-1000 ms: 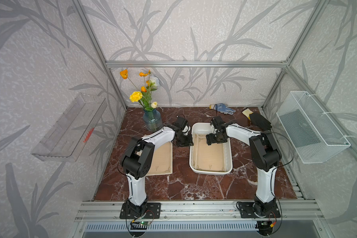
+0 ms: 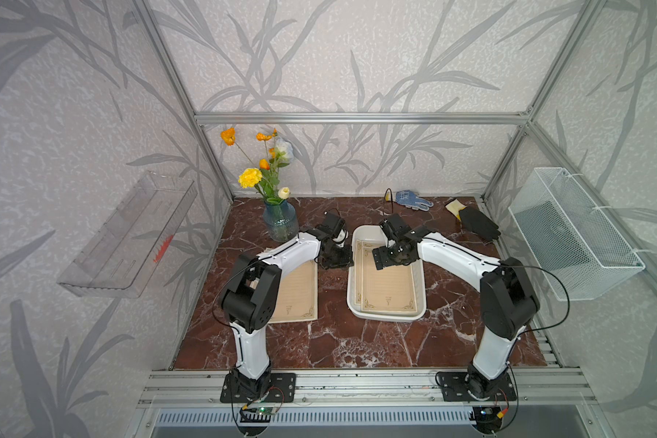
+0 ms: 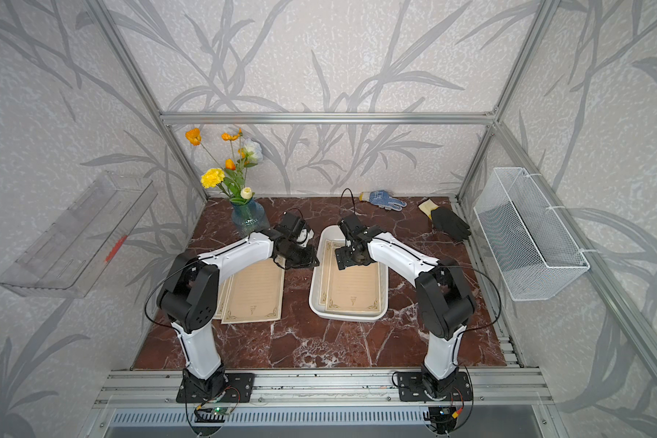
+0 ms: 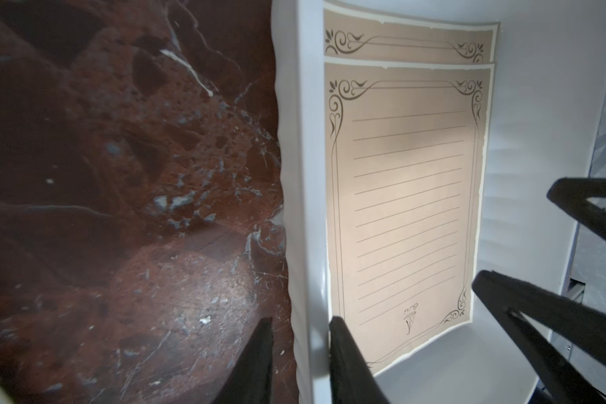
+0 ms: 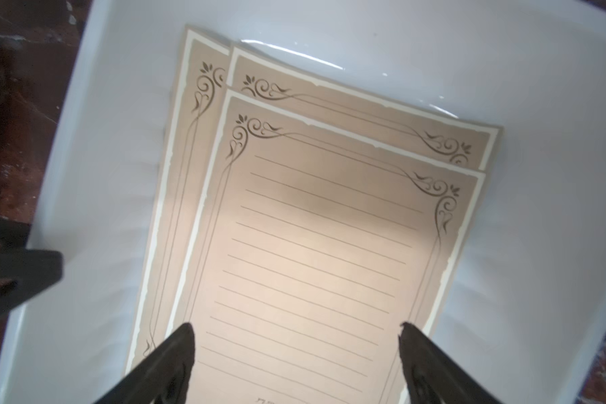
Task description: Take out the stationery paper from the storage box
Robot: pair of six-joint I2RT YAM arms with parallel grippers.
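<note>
The white storage box [image 2: 387,318] stands mid-table with several sheets of bordered, lined stationery paper [image 5: 303,262] lying in it, slightly out of line with one another. My left gripper is shut on the box's left rim, one finger on each side of the wall. Over the paper, inside the box, my right gripper hangs open, nothing between its fingers. Left of the box, more stationery sheets [image 3: 254,292] lie on the table, partly hidden under my left arm in the top views.
A glass vase [image 2: 281,221] with flowers stands at the back left. Work gloves [image 2: 414,200] and a dark glove [image 2: 479,223] lie along the back. A clear bin and a white mesh basket [image 2: 576,233] hang at the sides. The table's front strip is clear.
My right gripper has shifted left. The box moved slightly left. My left gripper stays on the rim.
</note>
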